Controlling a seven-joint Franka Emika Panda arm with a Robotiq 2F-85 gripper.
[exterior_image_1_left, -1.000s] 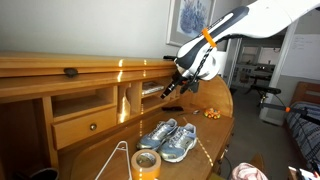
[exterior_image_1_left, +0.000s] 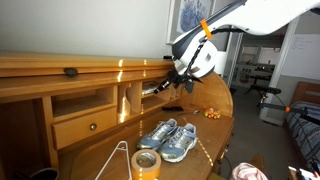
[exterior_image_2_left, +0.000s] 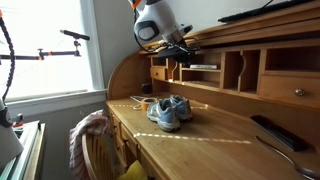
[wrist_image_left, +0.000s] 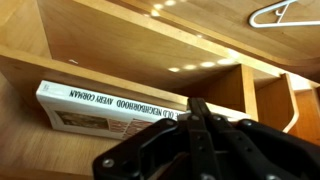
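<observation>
A white-spined book (wrist_image_left: 110, 110) lies in a cubby of the wooden desk hutch, its printed spine facing out in the wrist view. My gripper stands shut before the right part of the book, its dark fingers close together. Nothing shows between them, and they hide part of the spine. Whether the tips touch the book, I cannot tell. In the second exterior view the white arm (exterior_image_2_left: 165, 22) reaches to the hutch, where the book (exterior_image_2_left: 204, 67) shows as a thin pale strip.
Grey-blue sneakers (exterior_image_1_left: 178, 143) stand on the desktop, near a tape roll (exterior_image_1_left: 146, 163). A wooden divider (wrist_image_left: 249, 92) borders the cubby's right side. A dark object (exterior_image_2_left: 278, 132) and a spoon-like utensil (exterior_image_2_left: 287, 158) lie at the desk's other end.
The arm has shifted slightly up and left in the first exterior view, towards the hutch. The sneakers and tape roll have stayed in place.
</observation>
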